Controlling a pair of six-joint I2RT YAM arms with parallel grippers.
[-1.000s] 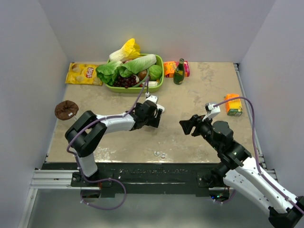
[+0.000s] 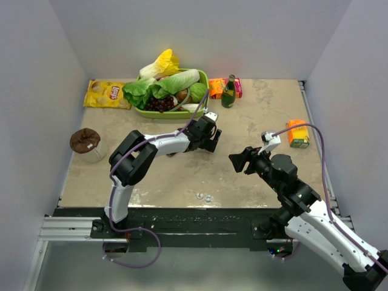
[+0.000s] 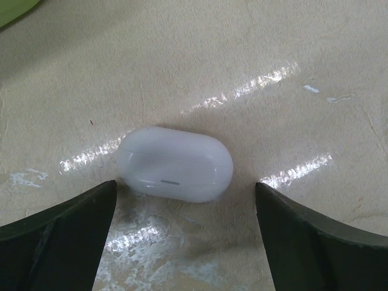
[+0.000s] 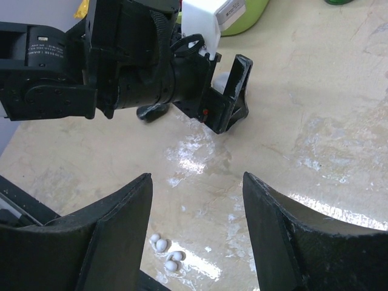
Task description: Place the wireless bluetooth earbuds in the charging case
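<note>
The white charging case (image 3: 176,163), lid closed, lies on the table between the spread fingers of my open left gripper; in the left wrist view neither finger touches it. From the right wrist view, the case (image 4: 222,82) shows only partly behind the left gripper. Two small white earbuds (image 2: 200,196) (image 2: 208,198) rest near the table's front edge, and they also appear at the lower left of the right wrist view as earbuds (image 4: 160,244) (image 4: 173,262). Empty and with its fingers apart, my right gripper hangs over the table at the right.
Behind the left gripper stands a green basket (image 2: 159,114) of vegetables. A bottle (image 2: 228,92), a chip bag (image 2: 107,94), an orange carton (image 2: 298,134) and a brown-topped container (image 2: 88,144) stand around the edges. The table's centre right is clear.
My left arm has moved to the right, its gripper now covering the case in the top view, where the case showed beside it earlier. The right arm and the earbuds look unmoved.
</note>
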